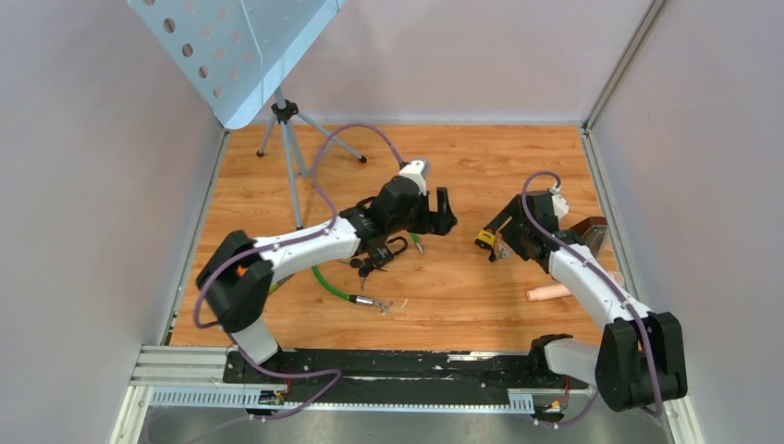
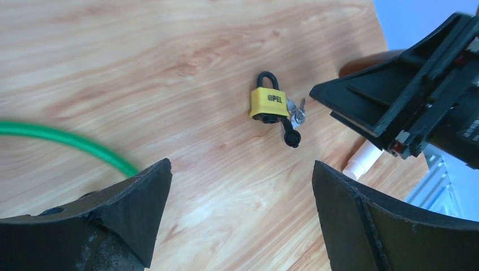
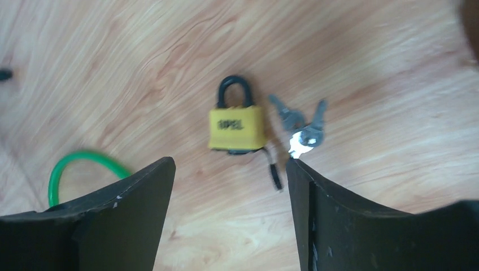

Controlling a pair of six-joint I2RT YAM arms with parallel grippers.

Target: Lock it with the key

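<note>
A yellow padlock [image 1: 484,239] [image 2: 268,103] [image 3: 236,126] lies on the wooden table, its black shackle pointing away from my wrist cameras; whether it is latched I cannot tell. Silver keys [image 3: 308,135] lie beside its right side, apart from any gripper. My left gripper [image 1: 434,212] stands open, raised left of the padlock, with nothing between its fingers. My right gripper is over the padlock and keys, open and empty; in the left wrist view its black fingers show at the right.
A green hose [image 2: 68,141] and a black padlock with keys [image 1: 370,259] lie left of the yellow padlock. A pale cylinder [image 1: 545,293] and a brown object [image 1: 592,233] lie at the right. A tripod [image 1: 287,139] stands at the back left. The middle front table is clear.
</note>
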